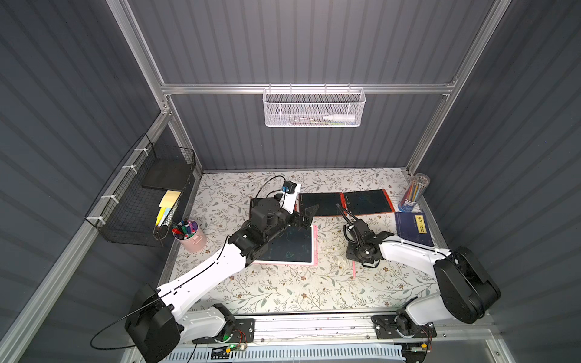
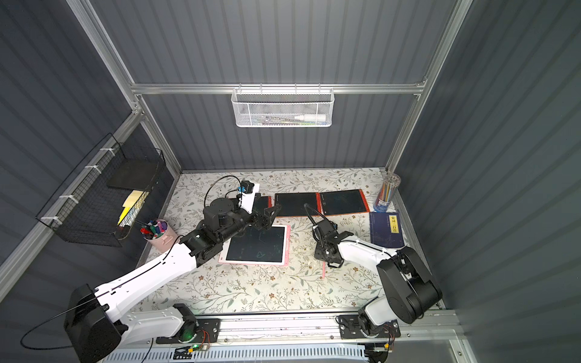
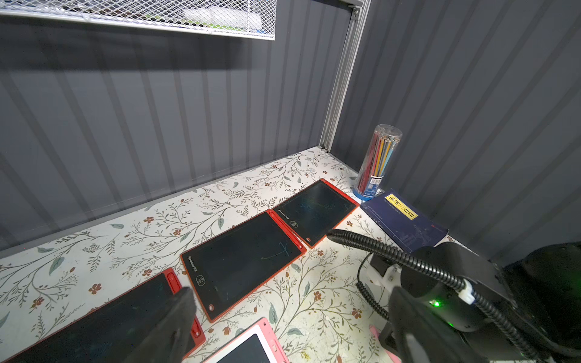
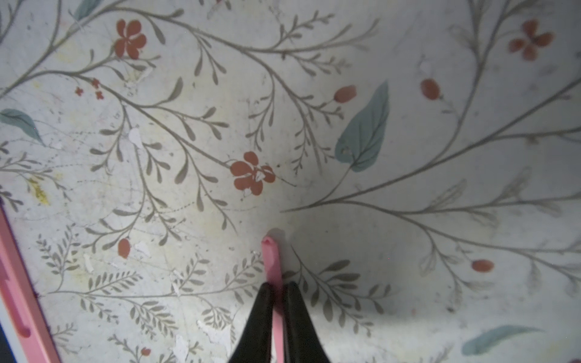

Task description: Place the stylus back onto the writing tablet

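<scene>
The pink stylus (image 4: 272, 256) is low over the floral table, gripped by my right gripper, whose fingers are shut on it. In the top left view its lower end (image 1: 353, 272) shows below that gripper, right of the dark-screened tablet with pink edge (image 1: 315, 245). In the right wrist view the pink tablet edge (image 4: 18, 284), with an empty slot, lies at the left. My left gripper (image 1: 306, 216) hangs open above the tablets, its fingers blurred in the left wrist view.
Red-framed tablets (image 1: 367, 202) line the back. A pencil tube (image 1: 413, 192) and navy booklet (image 1: 413, 227) are at the right, a pen cup (image 1: 192, 240) at the left. The front of the table is clear.
</scene>
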